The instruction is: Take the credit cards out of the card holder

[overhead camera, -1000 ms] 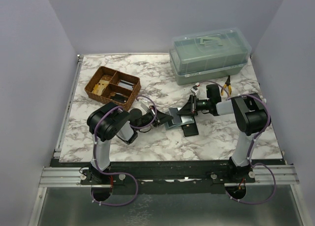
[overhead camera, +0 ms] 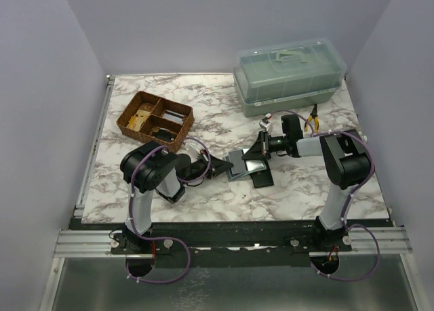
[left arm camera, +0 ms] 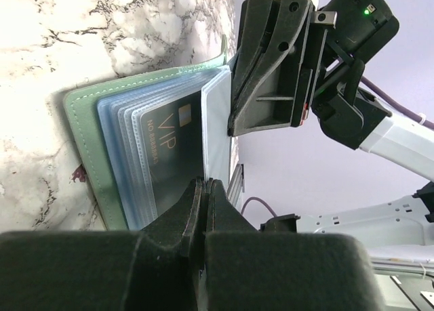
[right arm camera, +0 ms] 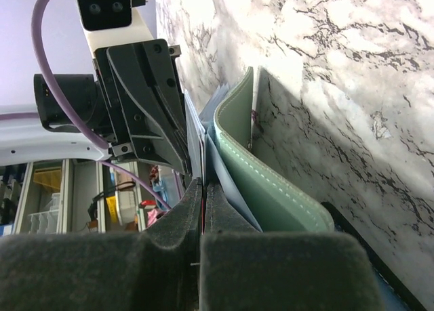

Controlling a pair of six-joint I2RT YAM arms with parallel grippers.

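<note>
The open green card holder has clear plastic sleeves [right arm camera: 196, 135], one showing a dark VIP card; its green cover [right arm camera: 244, 162] curves up in the right wrist view. My left gripper [overhead camera: 227, 165] is shut at the near end of an upright sleeve leaf, its tips on that thin plastic. My right gripper [overhead camera: 247, 155] is also shut, at the other side of the holder, with thin sleeve edges running into its fingertips; whether they are pinched is hard to tell.
A brown compartment box [overhead camera: 142, 114] sits at back left. Clear green storage boxes [overhead camera: 285, 74] stand at back right, with yellow-handled pliers [overhead camera: 312, 118] beside them. A dark flat object [overhead camera: 263, 179] lies just below the holder. The marble table is clear at front left.
Both grippers have shifted slightly from their places a second ago, the left one a little down and left, the right one slightly left. Little differs from the more recent frame.
</note>
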